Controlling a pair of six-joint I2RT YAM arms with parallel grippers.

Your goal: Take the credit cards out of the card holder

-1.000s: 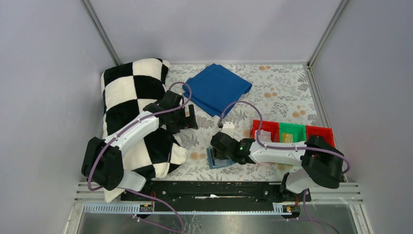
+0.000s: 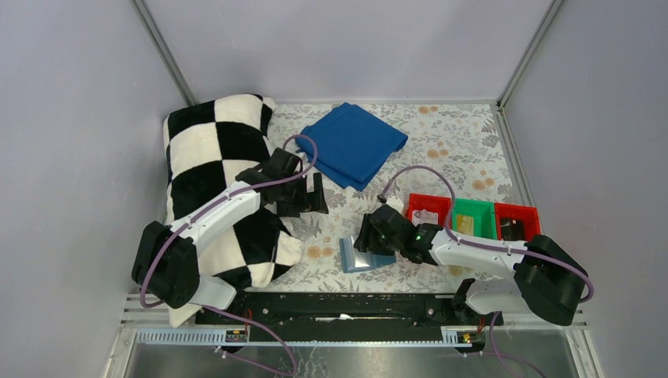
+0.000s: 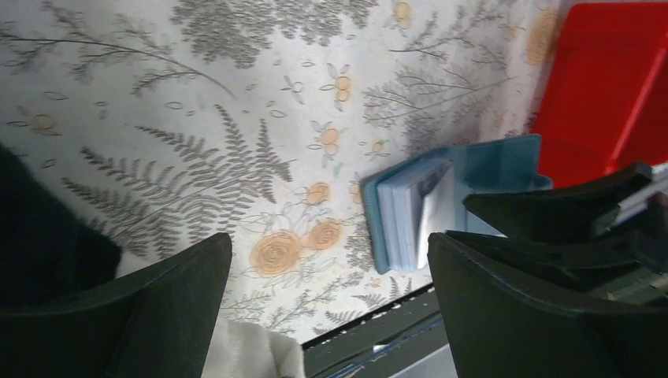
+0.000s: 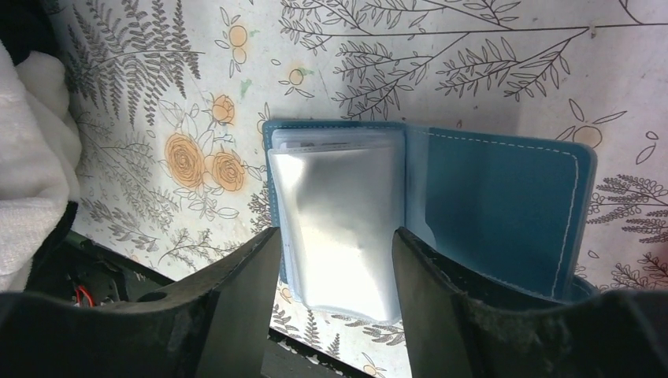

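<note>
The blue card holder [image 2: 354,260] lies open on the floral table, with a stack of clear card sleeves [image 4: 339,228] on its left half and a bare blue flap [image 4: 496,205] on the right. My right gripper stands open just over the sleeves' near part, with nothing gripped. My left gripper [image 2: 315,193] is open, up and left of the holder; in the left wrist view its fingers frame bare table, and the holder lies to their right, partly behind my right gripper. Whether cards sit inside the sleeves is not clear.
Red and green bins [image 2: 473,213] stand at the right. A folded blue cloth [image 2: 350,142] lies at the back, and a checkered cushion [image 2: 197,150] fills the left. The table's front edge is just below the holder; free table lies behind it.
My right arm has shifted right from about a second ago, uncovering more of the card holder. My left gripper has edged slightly rightward.
</note>
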